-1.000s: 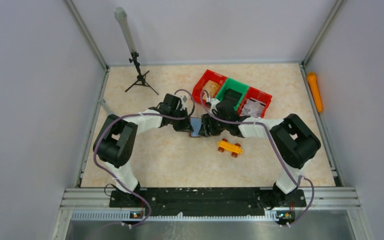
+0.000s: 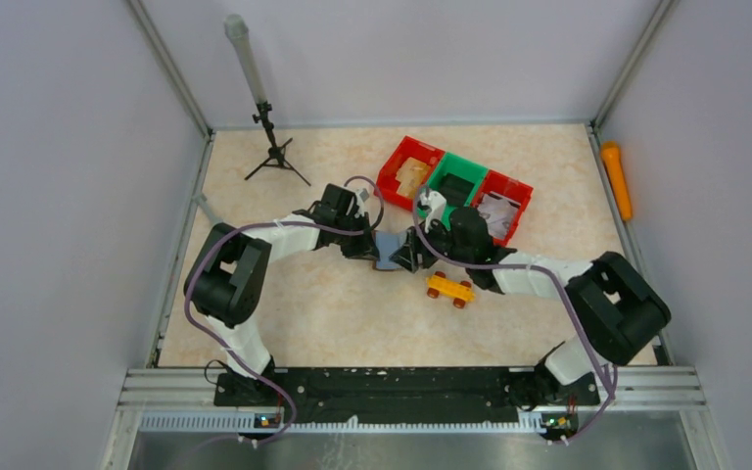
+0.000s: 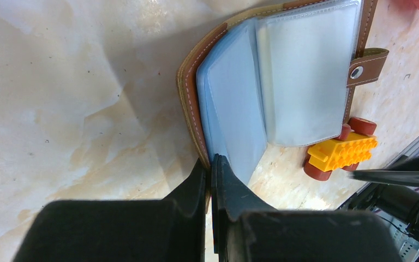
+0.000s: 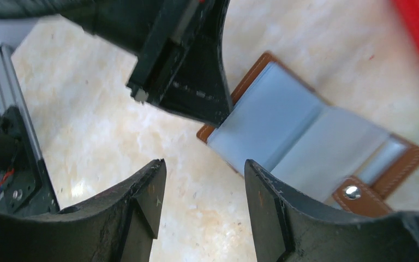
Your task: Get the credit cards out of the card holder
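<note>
The card holder [image 3: 305, 76] lies open on the table, its brown stitched cover framing clear, pale blue-looking sleeves; whether cards sit inside cannot be told. A strap with a metal snap [image 3: 366, 69] sticks out at its far side. My left gripper is shut, pinching the brown cover's edge [image 3: 190, 101] at one corner. Above and beside the holder, my right gripper stands open with nothing between its fingers. Seen from the top, the holder [image 2: 388, 251] shows only in the narrow gap between both grippers.
A yellow toy car [image 2: 450, 289] with red wheels stands close to the right gripper. Behind are a red bin [image 2: 431, 149], a green bin [image 2: 463, 163] and another red bin [image 2: 521, 188], each with contents. A tripod [image 2: 276, 157] occupies the back left. The front table is clear.
My right arm has drawn back to the right, exposing more of the holder. The left gripper stays at the holder's edge, shifted very slightly right.
</note>
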